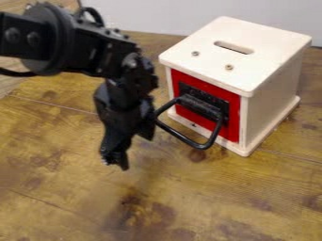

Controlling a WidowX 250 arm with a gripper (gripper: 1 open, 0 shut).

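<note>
A white wooden box [272,104] stands at the right, with a red front panel [186,80] carrying a black fitting [204,100] and a black looped bar handle [201,145] that juts forward and left. My dark gripper [126,151] points down at the left of the box, just beside the handle's near end. Its fingers are dark and blurred, so I cannot tell how far apart they stand or whether they touch the handle.
The wooden tabletop [189,207] is otherwise clear in front and to the right. A pale wall runs behind the box. A light board lies at the far left edge.
</note>
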